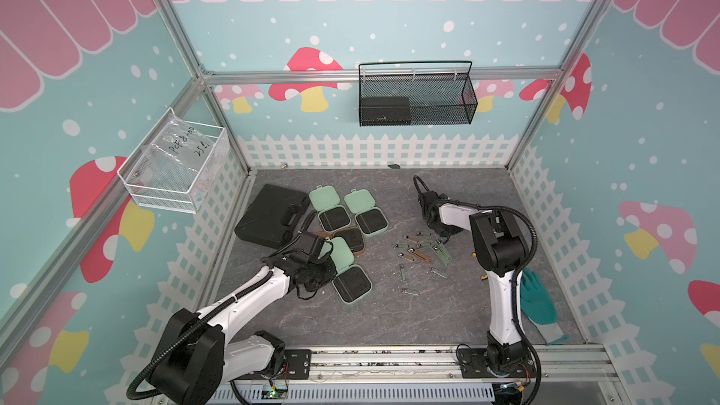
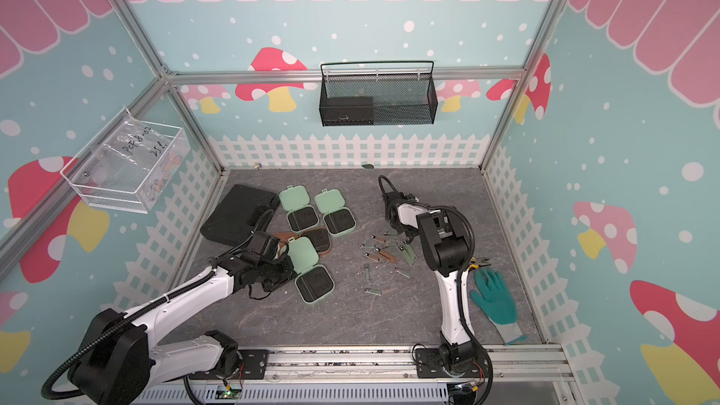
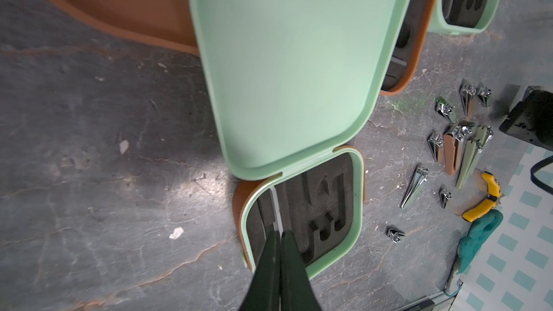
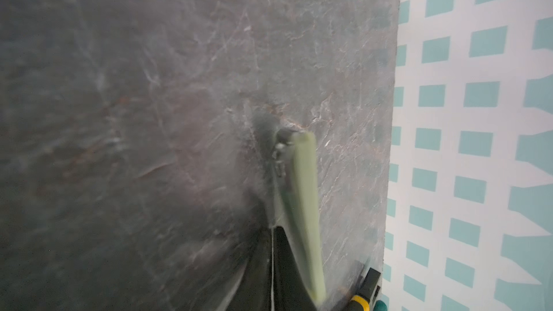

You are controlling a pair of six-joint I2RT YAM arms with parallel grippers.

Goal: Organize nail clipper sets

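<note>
In the left wrist view my left gripper is shut with nothing between its fingers, in front of an open mint-green case (image 3: 360,218) with dark slotted foam. Several green, brown and silver nail clippers (image 1: 417,253) lie loose mid-table, right of the cases. In the right wrist view my right gripper is low over the table with its fingers close together. A blurred pale green clipper (image 4: 305,178) shows just right of the fingertips, partly behind one finger. Whether the fingers touch or grip it, I cannot tell. Two more open green cases (image 1: 334,217) and a brown case (image 1: 348,240) stand behind.
A black case (image 1: 271,214) lies at the back left. A teal glove (image 2: 493,296) and yellow-handled pliers (image 2: 478,263) lie at the right. A black mesh basket (image 1: 442,109) and a white basket (image 1: 161,198) hang on the walls. The front middle of the table is clear.
</note>
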